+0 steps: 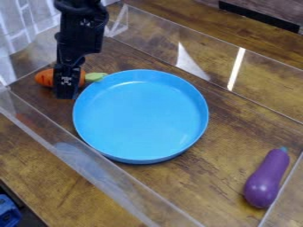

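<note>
The black gripper (69, 82) hangs at the upper left, its fingers down over an orange carrot (48, 78) with a green top, hiding its middle. Whether the fingers are open or closed on it is hard to see. A blue plate (140, 115) lies to the right of the carrot, in the centre.
A purple eggplant (267, 177) lies at the lower right on the wooden floor (201, 177). Clear plastic walls border the area. Bare wood surrounds the plate below and to the right. A blue object (6, 213) is at the lower left corner, outside the wall.
</note>
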